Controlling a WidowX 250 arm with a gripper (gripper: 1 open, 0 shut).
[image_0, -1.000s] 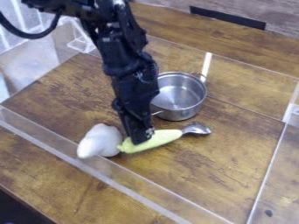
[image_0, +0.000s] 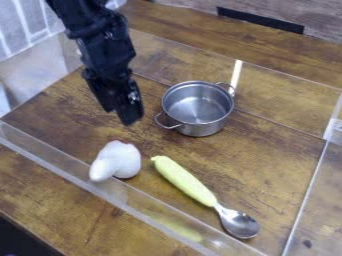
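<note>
My gripper (image_0: 126, 112) hangs open above the wooden surface at the upper left, beside the steel pot (image_0: 198, 108) and above a white, bulb-shaped object (image_0: 116, 162). A pale yellow, elongated object (image_0: 183, 181) lies diagonally toward the lower right. A metal spoon (image_0: 239, 223) lies at its lower end, bowl toward the bottom right.
Clear plastic walls (image_0: 325, 180) edge the work area. The wooden surface (image_0: 267, 150) is clear to the right of the pot and at the left.
My gripper has moved up and left, away from the yellow object. The yellow object and spoon have swung from roughly horizontal to diagonal, spoon end downward.
</note>
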